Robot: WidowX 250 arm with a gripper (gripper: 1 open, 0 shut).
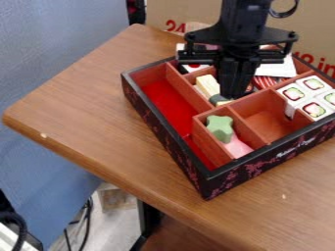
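Note:
A black gripper [236, 78] hangs over the upper middle of a dark patterned box [197, 172] with red-orange compartments. Its fingers point down near the compartment with a pale yellow block [207, 86]; whether anything is between them cannot be told. A green star-shaped piece [218, 125] lies in the front compartment on a pink piece [236, 148]. The left compartment [170, 103] shows bare red floor, and the middle-right one [268, 122] looks empty. White squares with printed centres [309, 98] fill the right compartment.
The wooden table [92, 108] is clear left of the box. A cardboard box [177, 15] stands behind, and the table's left edge drops to the floor with cables.

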